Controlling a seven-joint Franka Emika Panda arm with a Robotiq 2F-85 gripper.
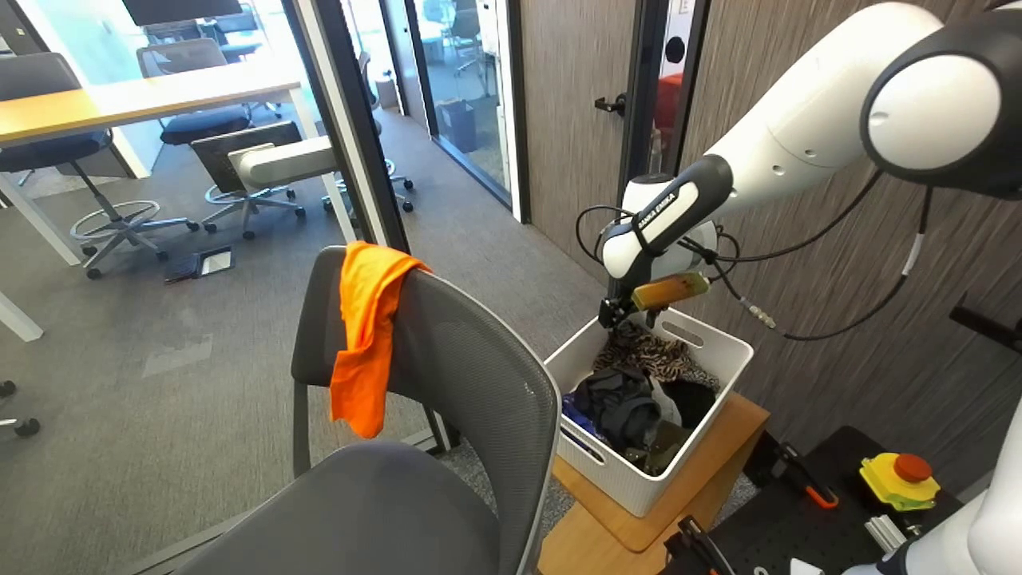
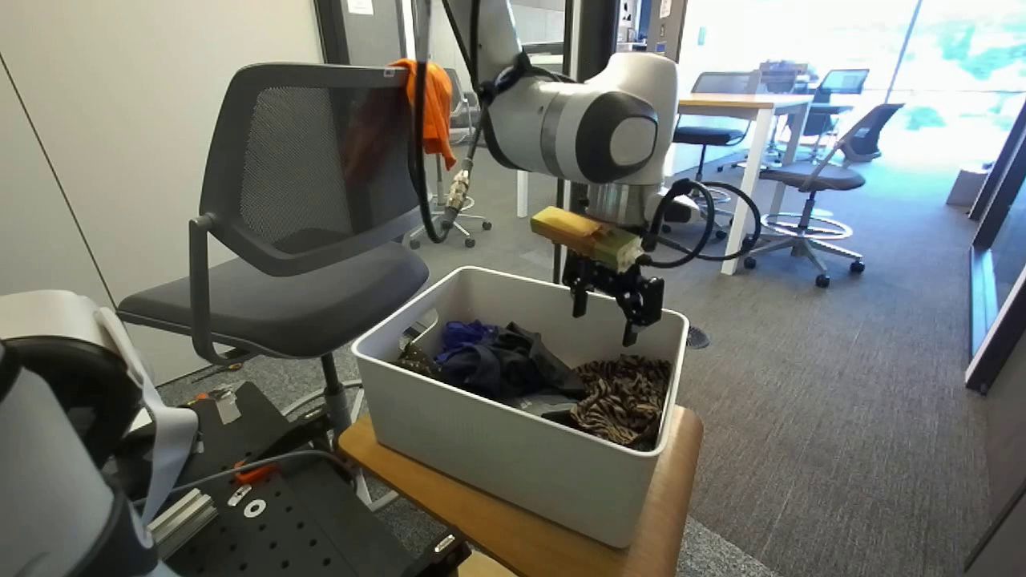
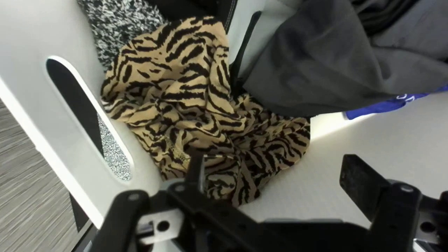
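My gripper (image 2: 603, 322) stands open over the far end of the white basket (image 2: 500, 452), its fingertips near rim height. Nothing is between its fingers in the wrist view. Below and ahead lies a tiger-striped cloth (image 3: 180, 92), crumpled against the basket's wall; the left finger (image 3: 195, 174) overlaps its lower edge in that view, though I cannot tell whether they touch. Beside it are a dark grey garment (image 3: 327, 63), a blue cloth (image 3: 378, 110) and a black-and-white speckled cloth (image 3: 121, 27). An orange cloth (image 1: 369, 331) hangs over the chair back (image 1: 450, 354).
The basket sits on a wooden stand (image 2: 673, 481), with the grey chair close by. A black perforated plate (image 2: 298, 519) with tools lies near the arm's base. A wood-grain wall (image 1: 814, 239) rises beside the arm. Cables (image 1: 833, 326) hang loosely from it.
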